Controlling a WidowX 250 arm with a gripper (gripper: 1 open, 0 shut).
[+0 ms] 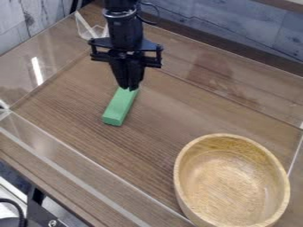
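Note:
My black gripper point(126, 62) points down at the upper middle of the view, above the far end of a flat green rectangular block point(119, 107) lying on the wooden table point(71, 133). The dark fingers overlap one another in this view, so their opening is unclear, and whether they touch the block cannot be told.
A large tan round bowl point(231, 191) sits at the front right. Dark cables lie at the lower left edge. The middle, left and right back of the table are mostly clear.

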